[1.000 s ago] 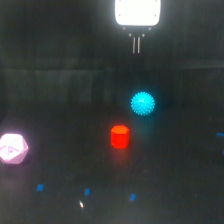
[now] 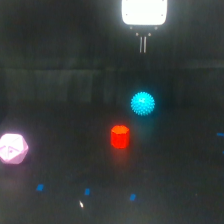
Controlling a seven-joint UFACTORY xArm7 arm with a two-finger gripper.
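Observation:
At the top of the camera view hangs my gripper (image 2: 143,44), below a bright white body (image 2: 144,11). Its two thin fingers point downward, with a narrow dark gap between them; nothing shows in that gap. Whether this counts as open or shut is too small to judge. Lower down lies a spiky cyan ball (image 2: 143,103), apart from the fingertips. A red faceted or cylindrical object (image 2: 120,136) stands nearer and a little left of the ball. Far left sits a pale pink faceted object (image 2: 13,148).
The surface (image 2: 165,165) is dark, with a wide bare stretch at the right. Small blue marks (image 2: 87,191) dot the front, and another blue mark (image 2: 220,134) is at the right edge. A dark pleated backdrop (image 2: 60,85) closes off the back.
My gripper has shifted slightly to the right, at about the same height. The ball, the red object and the pink object stay where they were.

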